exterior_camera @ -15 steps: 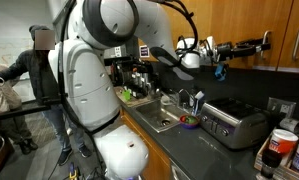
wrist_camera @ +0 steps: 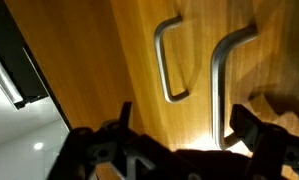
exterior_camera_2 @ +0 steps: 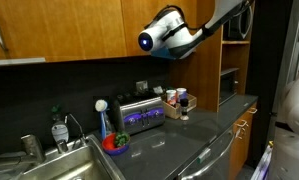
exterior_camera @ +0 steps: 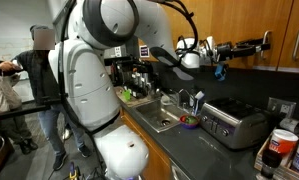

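My gripper (exterior_camera: pixel 263 46) is raised in front of the wooden upper cabinets (exterior_camera: pixel 234 18) above the counter. In the wrist view, its two dark fingers (wrist_camera: pixel 247 128) stand wide apart at the lower edge, so it is open. Two metal bar handles show there on the wood: a nearer, larger handle (wrist_camera: pixel 218 90) toward the right, and a smaller handle (wrist_camera: pixel 163 62) left of it. The larger handle's lower end lies between the fingers in the picture, but I cannot tell whether it is inside the fingers in depth. In exterior view 2 the fingers cannot be made out.
Below are a silver toaster (exterior_camera: pixel 231 122), a sink (exterior_camera_2: pixel 74 166), a red and blue bowl with something green in it and a box of cups and containers (exterior_camera_2: pixel 179 103). The counter's (exterior_camera_2: pixel 179 150) front middle is clear. A person (exterior_camera: pixel 51 95) stands at the far left.
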